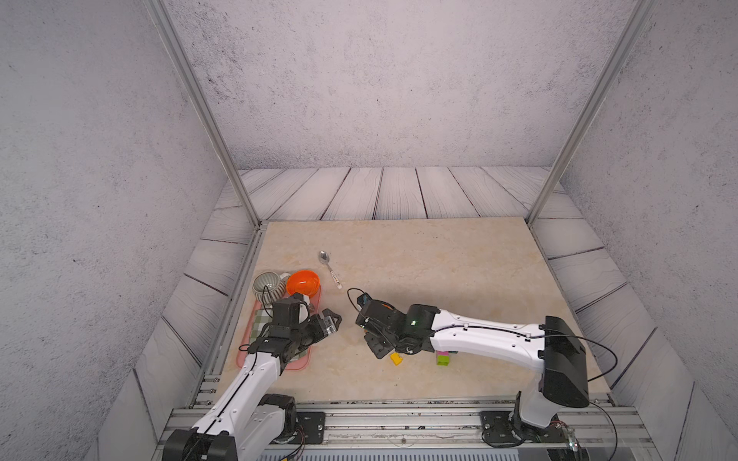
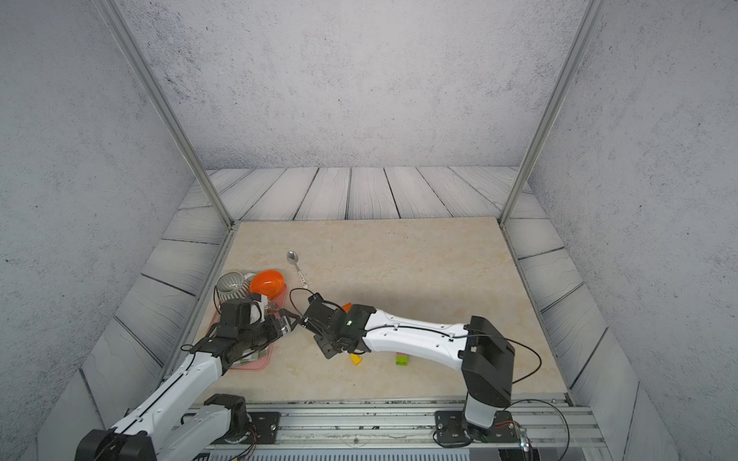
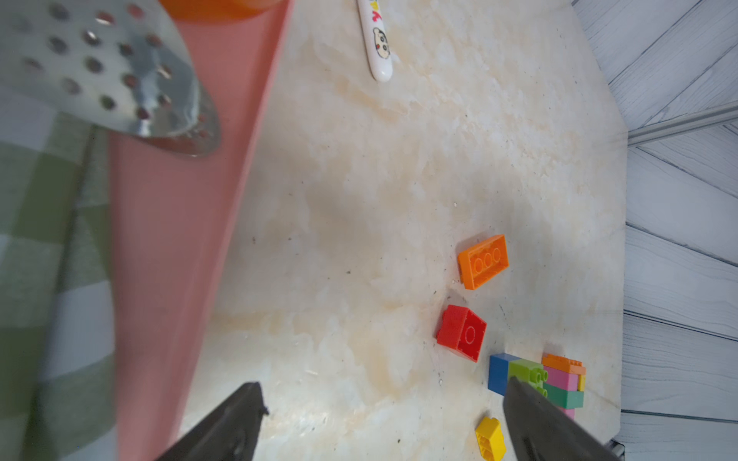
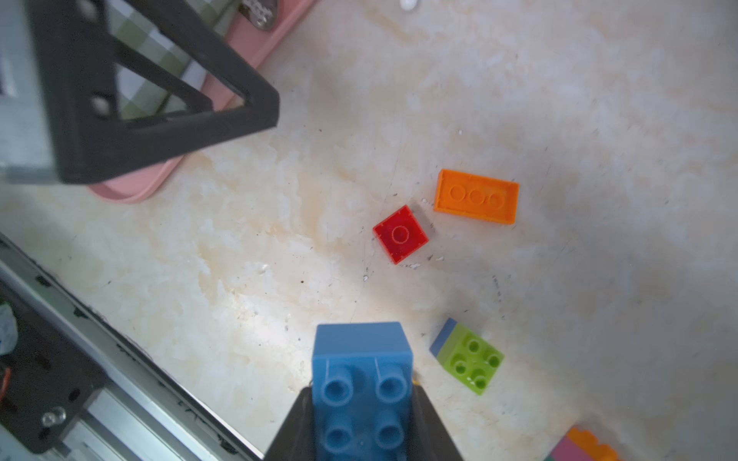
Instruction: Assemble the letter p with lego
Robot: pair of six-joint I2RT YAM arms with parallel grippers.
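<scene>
A light-blue brick, studs facing the camera, is clamped in my right gripper, lifted above the table. Below it in the right wrist view lie a red brick, an orange brick, and a lime-green brick joined to a dark-blue one. A yellow brick shows in the left wrist view. Farther right there stands a stack of pink, green and orange bricks. My left gripper hangs open beside the pink tray with nothing between its fingers.
The pink tray at the left bears a checked cloth and a perforated metal utensil. An orange bowl and a ribbed cup stand at its back. A spoon lies behind. The table's far right is clear.
</scene>
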